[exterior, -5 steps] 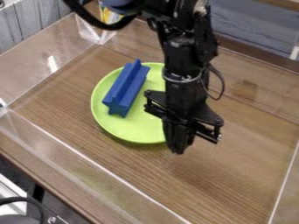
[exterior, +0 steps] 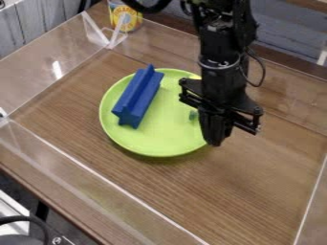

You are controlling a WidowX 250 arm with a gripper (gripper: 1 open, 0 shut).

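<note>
A green plate [exterior: 151, 139] lies on the wooden table, with a long blue block [exterior: 137, 96] resting on its left part. My black gripper [exterior: 215, 134] points down over the plate's right edge, shut, with nothing visible between its fingers. Behind it, a small yellow and green item on the plate is mostly hidden by the gripper.
A yellow can [exterior: 125, 19] stands at the back left, by the table's edge. The wooden table [exterior: 243, 191] is clear at the front and right. Clear low walls border it, and a dark cable shows at the lower left.
My gripper has moved back and up in the view, away from the front, uncovering more of the plate's right part. The plate and blue block have not visibly moved.
</note>
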